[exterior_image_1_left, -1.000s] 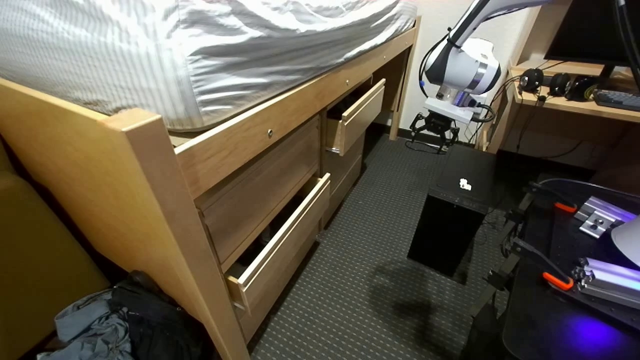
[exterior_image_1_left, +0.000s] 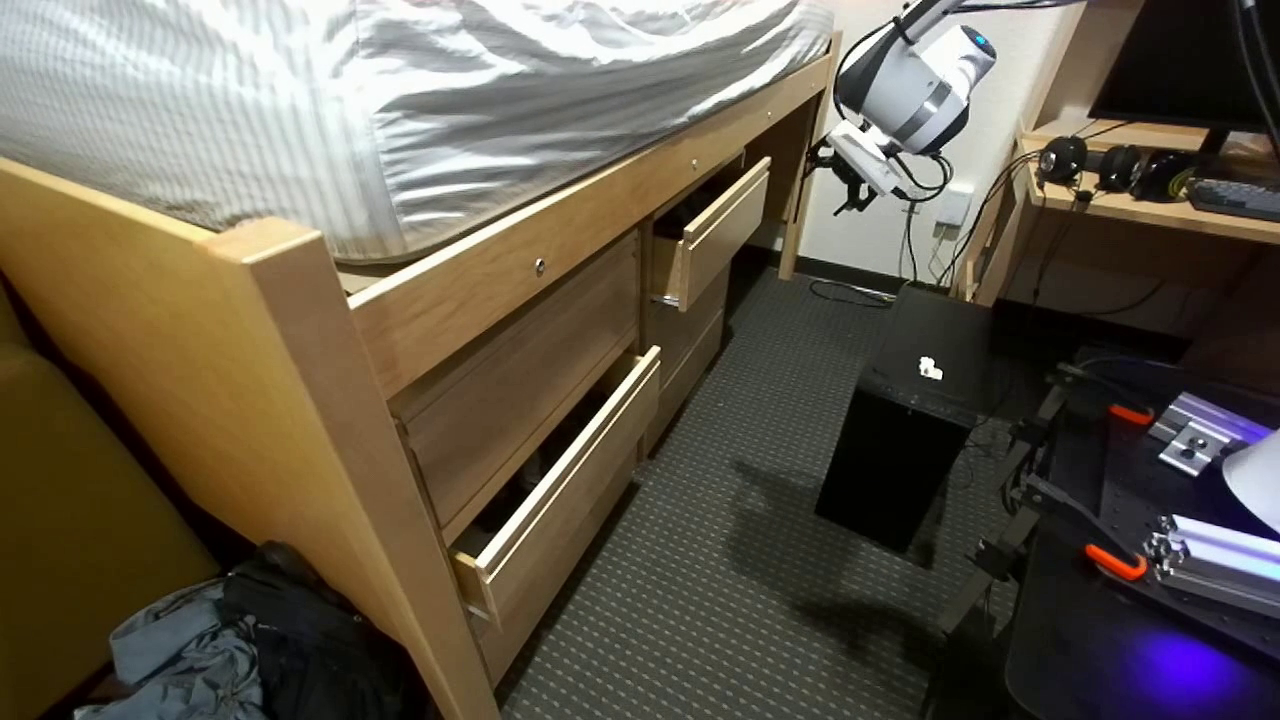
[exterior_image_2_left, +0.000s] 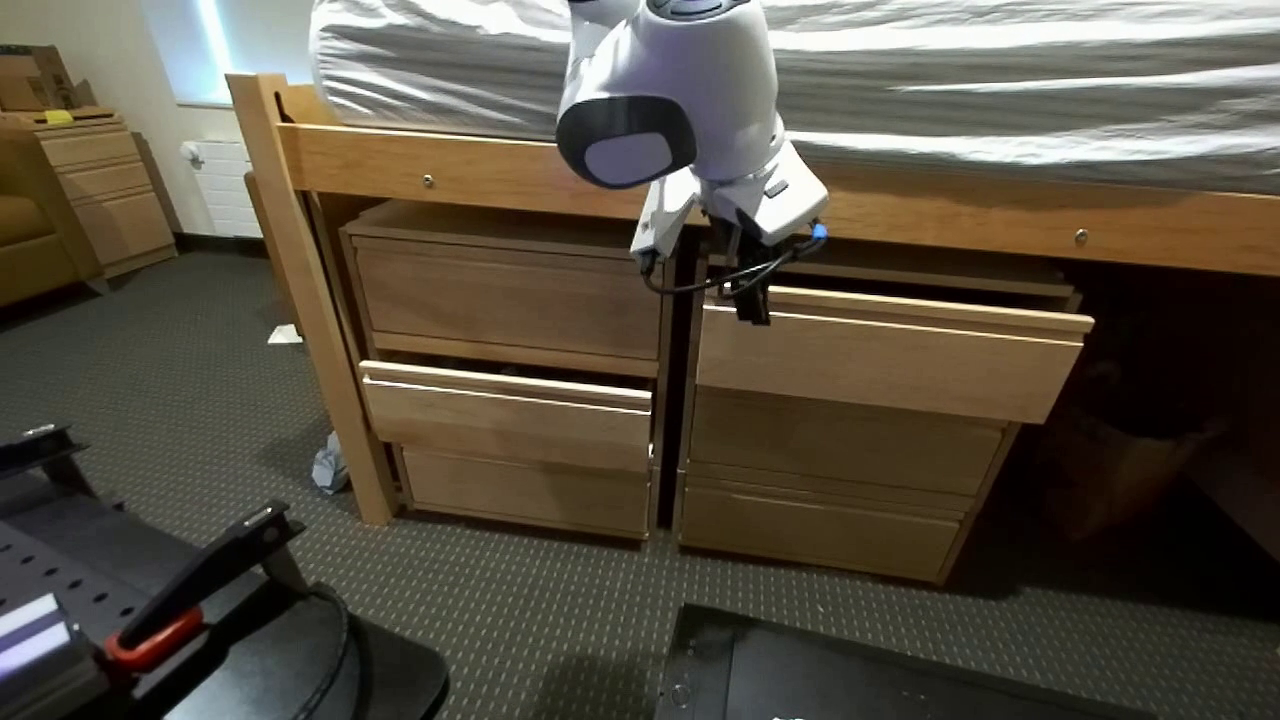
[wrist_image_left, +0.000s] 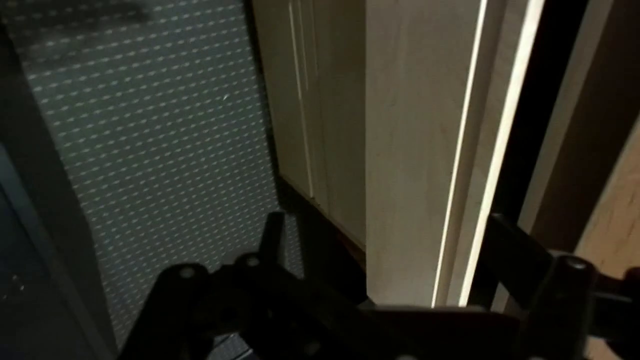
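Observation:
The upper right drawer (exterior_image_2_left: 894, 366) under the bed stands pulled out, its front panel (exterior_image_1_left: 726, 238) facing the room. In exterior view 1 my gripper (exterior_image_1_left: 847, 190) hangs tilted to the right of that drawer, with a visible gap to it. Exterior view 2 has the gripper (exterior_image_2_left: 752, 294) overlapping the drawer's left end. In the wrist view the fingers (wrist_image_left: 273, 237) are spread wide, and the drawer front (wrist_image_left: 420, 150) appears between them, farther off. Nothing is held. A second drawer, the middle left one (exterior_image_2_left: 510, 414), is also partly out.
A black box (exterior_image_1_left: 906, 414) stands on the carpet (exterior_image_1_left: 684, 540) opposite the drawers. The bed rail (exterior_image_2_left: 936, 204) runs above them. A black table (exterior_image_1_left: 1152, 648) with clamps sits at the right. Carpet between drawers and box is clear.
My gripper has risen and swung from pointing down to a tilt toward the bed, closer to the upper right drawer. Both drawers look unmoved.

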